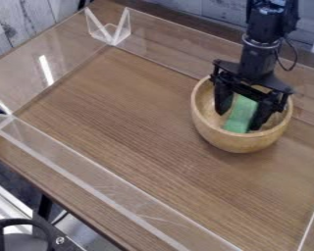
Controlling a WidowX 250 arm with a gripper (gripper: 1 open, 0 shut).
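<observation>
A wooden bowl [220,138] sits on the right side of the wooden table, with a green object [239,116] inside it. The black gripper [250,106] is down in the bowl from the back, its fingers spread around and over the green object. Whether the fingers touch or hold the object is not clear.
A clear acrylic V-shaped piece [107,29] stands at the back left near the table's edge. The middle and front of the table are clear. A dark round object [16,235] is at the lower left corner.
</observation>
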